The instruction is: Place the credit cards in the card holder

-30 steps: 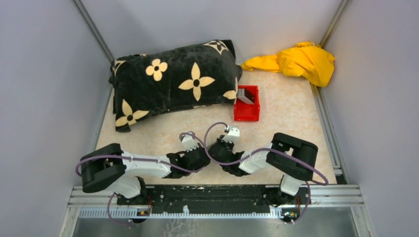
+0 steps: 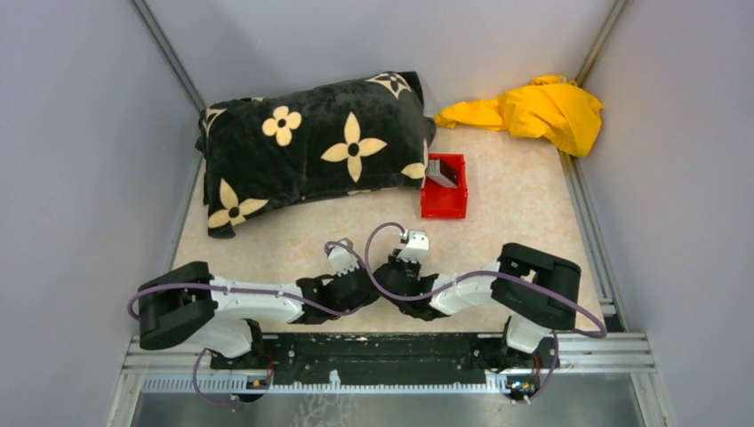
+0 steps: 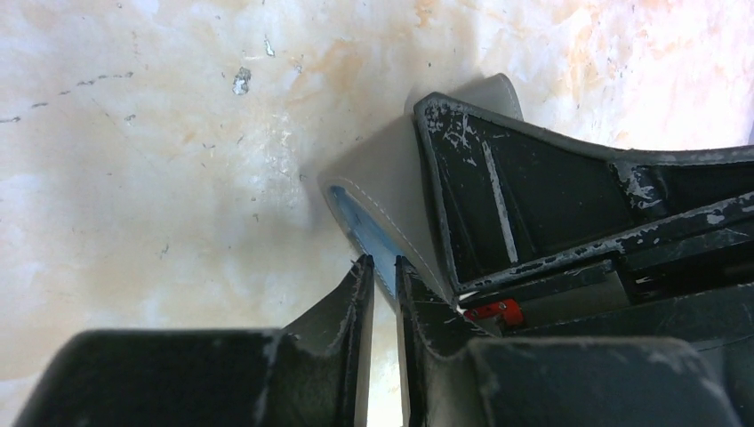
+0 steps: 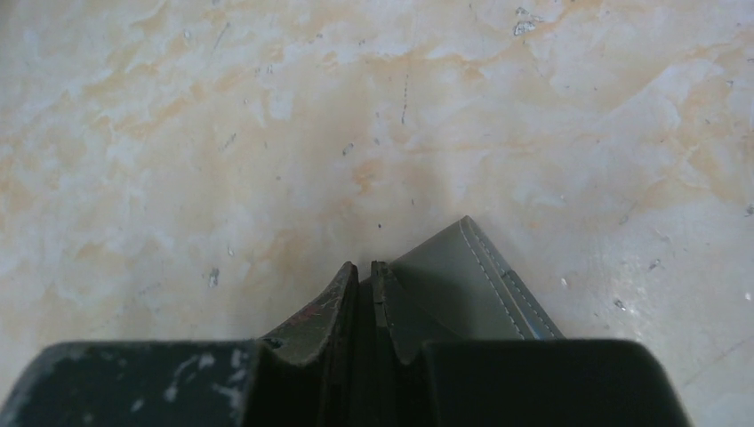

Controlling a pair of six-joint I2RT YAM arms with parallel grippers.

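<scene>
In the left wrist view a grey card holder [image 3: 382,169] lies on the table with its blue-lined opening [image 3: 364,222] facing my left gripper, whose fingers are shut at that opening. A black gripper body, apparently the right one, covers the holder's right side. In the right wrist view the holder's grey corner [image 4: 462,276] sits under my right gripper, whose fingertips are close together; whether anything is between them is unclear. From above, both grippers [image 2: 347,258] meet at the front middle, hiding the holder. No card is clearly visible at the grippers.
A red box [image 2: 445,203] with grey stacked items [image 2: 437,173] stands at the middle back. A black patterned pillow [image 2: 311,151] fills the back left, and a yellow cloth [image 2: 551,116] lies back right. Bare table surrounds the grippers.
My right arm's elbow moved slightly outward to the right. The left arm moved slightly outward to the left. The box, pillow and cloth are unchanged.
</scene>
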